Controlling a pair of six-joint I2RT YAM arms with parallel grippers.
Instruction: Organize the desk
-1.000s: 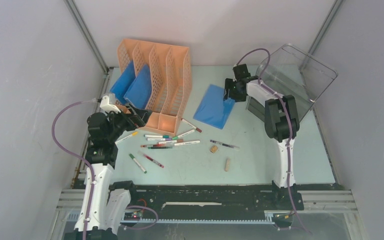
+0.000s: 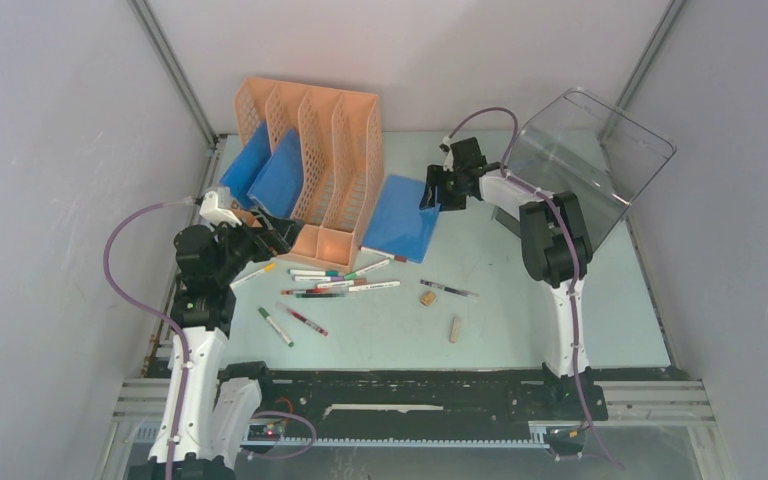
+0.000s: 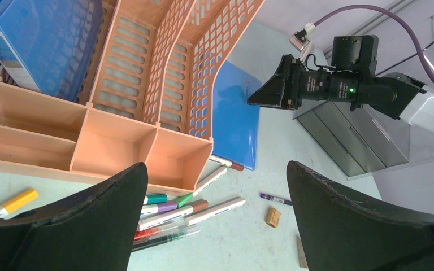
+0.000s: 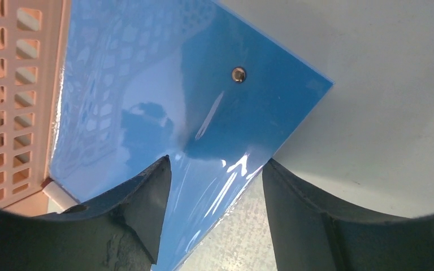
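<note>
A blue folder [image 2: 400, 218] lies flat on the desk against the right side of the peach file organizer [image 2: 358, 160]. My right gripper is at the folder's right edge, its fingers [image 4: 157, 195] parted. One fingertip is over the folder and the other is by its edge; the folder is not clamped. Two more blue folders [image 2: 278, 175] stand in the organizer's left slots. Over the organizer's front left, my left gripper hangs open and empty. Several markers [image 2: 345, 283] lie scattered in front of the organizer, one marker [image 3: 226, 162] beside the folder's near end.
A clear bin [image 2: 600, 160] stands at the right back, close behind the right arm. A small tan block [image 2: 427, 298], a dark pen [image 2: 448, 289] and an eraser-like piece [image 2: 455, 329] lie mid-desk. The right front of the desk is bare.
The left arm has stayed still.
</note>
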